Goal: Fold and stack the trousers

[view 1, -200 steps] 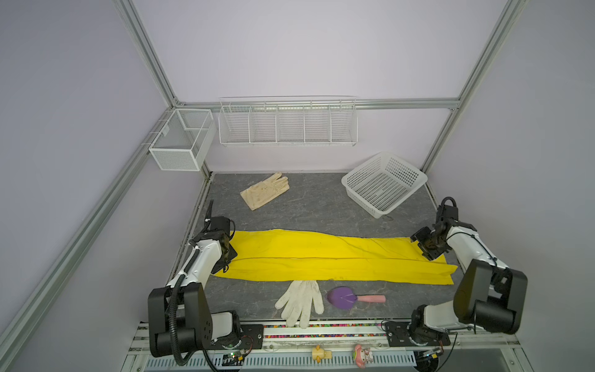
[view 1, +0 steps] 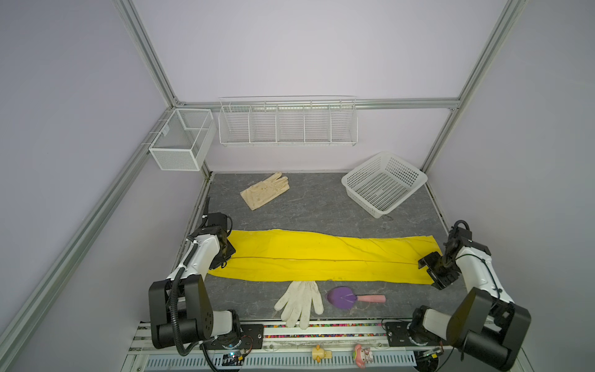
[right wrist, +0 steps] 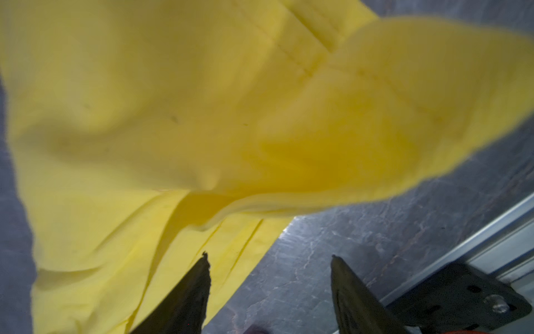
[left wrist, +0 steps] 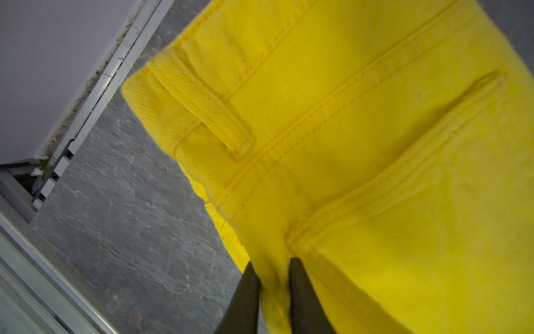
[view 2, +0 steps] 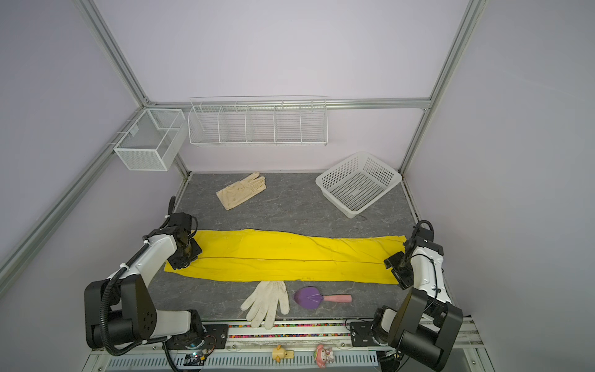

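The yellow trousers lie stretched lengthwise across the table, a long seam or fold line running along them. At their waist end, with belt loop and pocket showing in the left wrist view, my left gripper has its narrowly spaced fingers on either side of a fold of the cloth. Whether they press on it cannot be told. My right gripper stands open over the leg end, a wide gap between its fingers. A leg flap bulges up blurred in front of it; one finger overlaps the cloth in view.
A white glove touches the trousers' near edge, beside a purple brush with a pink handle. Farther back lie a beige glove and a white basket. Between them the table is bare.
My right gripper has come toward the front edge across the leg end. The near leg's end now reaches less far right. My left arm has barely moved.
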